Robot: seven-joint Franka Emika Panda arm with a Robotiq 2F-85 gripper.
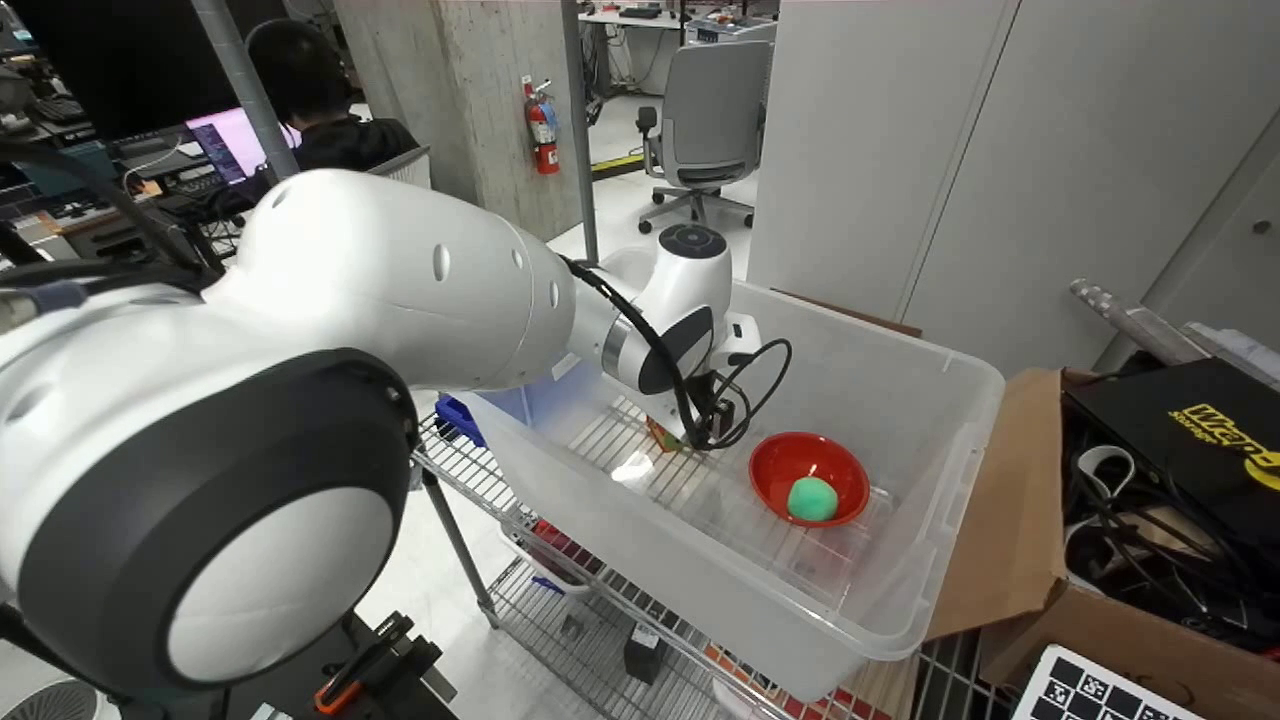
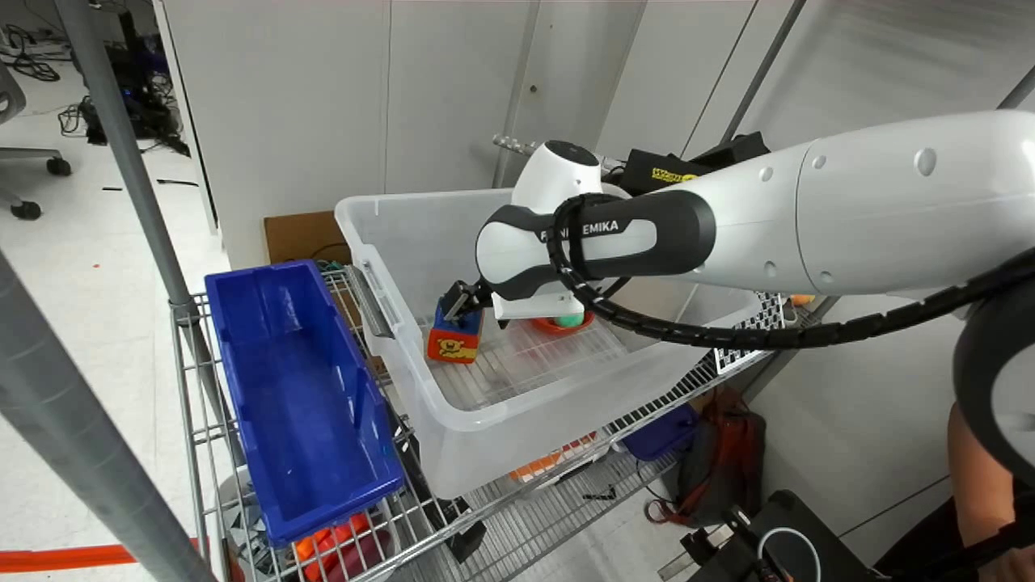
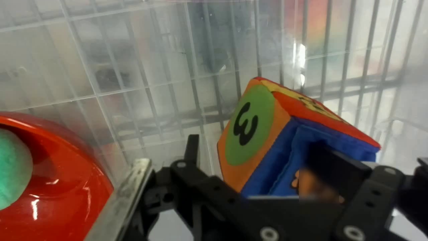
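A soft cube point(image 3: 258, 108) with a blue face, an orange face bearing a green "3" disc and a red face lies in the clear bin point(image 1: 960, 480). My gripper is part open above it; in the wrist view one finger point(image 3: 191, 148) shows left of the cube and the other overlaps its blue face. Whether they touch it, I cannot tell. In exterior view 2 the cube point(image 2: 454, 341) sits just below the gripper. A red bowl point(image 1: 774, 462) holding a green ball point(image 1: 812, 499) rests apart from the cube, toward the bin's other end.
The bin's tall walls surround the cube and bowl. An empty blue tray point(image 2: 301, 388) stands outside on the wire shelf point(image 2: 529, 538). Beyond the bin's other end is a cardboard box point(image 1: 1008, 504) of cables. Bare bin floor lies between cube and bowl.
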